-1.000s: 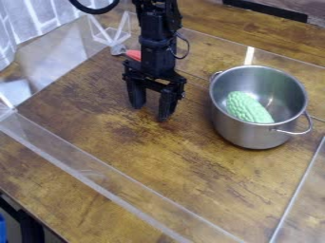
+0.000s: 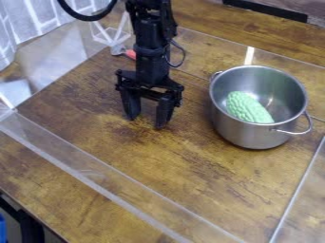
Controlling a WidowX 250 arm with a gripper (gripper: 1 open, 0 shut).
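Observation:
The black robot arm reaches down from the top centre to its gripper (image 2: 146,108), which is low over the wooden table, left of a large steel pot (image 2: 260,127). Its dark fingers point down; they are open and hold nothing. A pale green textured object (image 2: 246,106) lies inside the pot. A small red item (image 2: 128,55) is partly hidden behind the arm.
The wooden table (image 2: 152,185) is clear in front and to the left. Clear strips run along the left and right sides. A grey object stands at the back beside the red item.
The arm and gripper have shifted slightly toward the front and a little left. The pot and green object have not visibly moved.

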